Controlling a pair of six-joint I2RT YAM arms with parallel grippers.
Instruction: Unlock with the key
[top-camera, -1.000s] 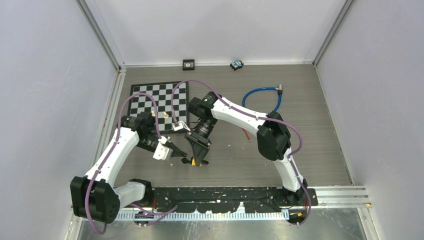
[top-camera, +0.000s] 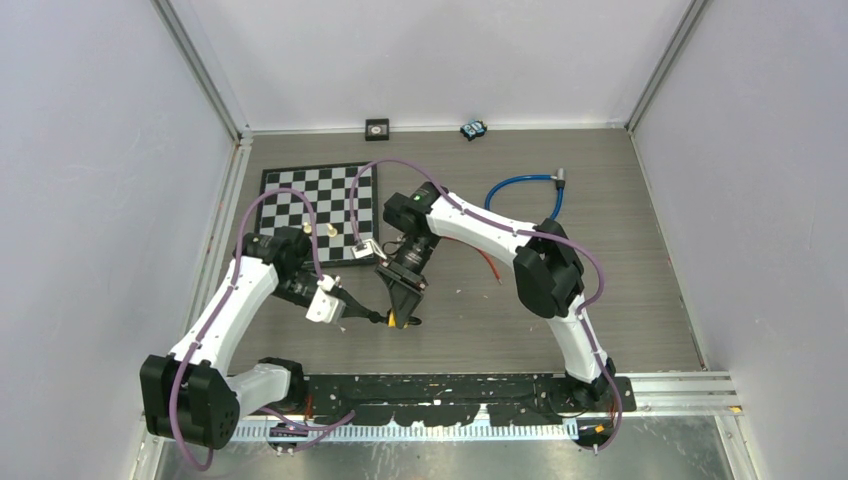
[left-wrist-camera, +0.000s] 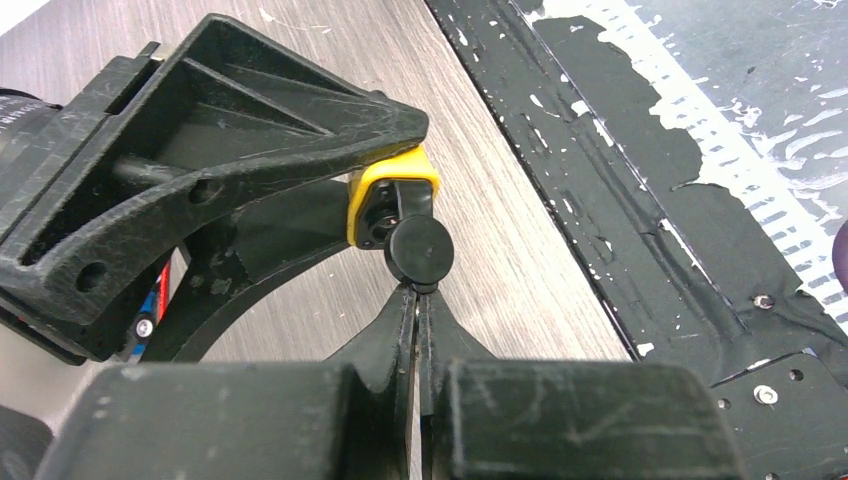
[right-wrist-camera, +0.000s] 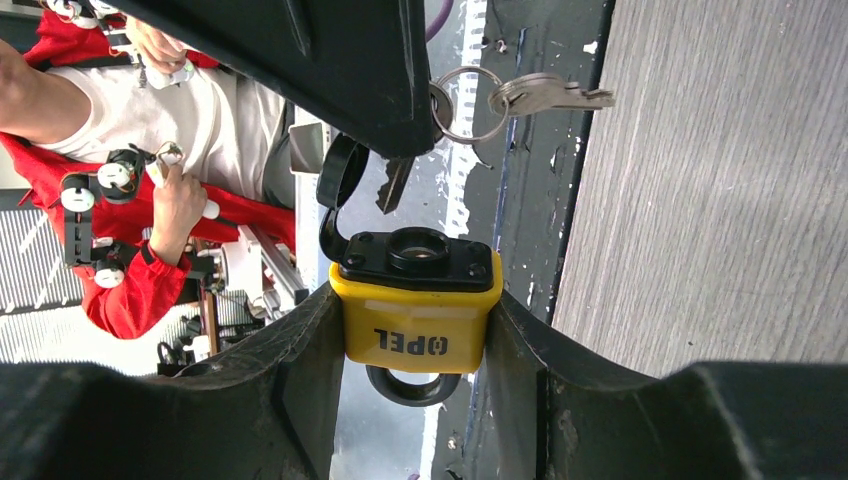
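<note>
A yellow padlock (right-wrist-camera: 415, 325) is clamped between the fingers of my right gripper (top-camera: 401, 322). Its black face and round keyhole socket (right-wrist-camera: 418, 250) point towards my left gripper, and the round black cover (right-wrist-camera: 343, 172) is flipped aside. My left gripper is shut at one end of a metal key (right-wrist-camera: 396, 186), which points at the lock face but stands apart from it. From the ring (right-wrist-camera: 500, 117) the other keys (right-wrist-camera: 550, 94) hang loose. In the left wrist view, the cover (left-wrist-camera: 420, 250) lies just beyond the fingertips; the keys are hidden there.
A chessboard (top-camera: 318, 205) lies at the back left. A blue hose (top-camera: 520, 180) and a red cable (top-camera: 490, 262) lie beyond the right gripper. The dark front edge (top-camera: 470, 390) of the table is close by. Right of the arms, the table is clear.
My right gripper has shifted slightly to the right with the padlock. The lock's black cover has moved along with it, now at my left fingertips. The left arm looks unmoved.
</note>
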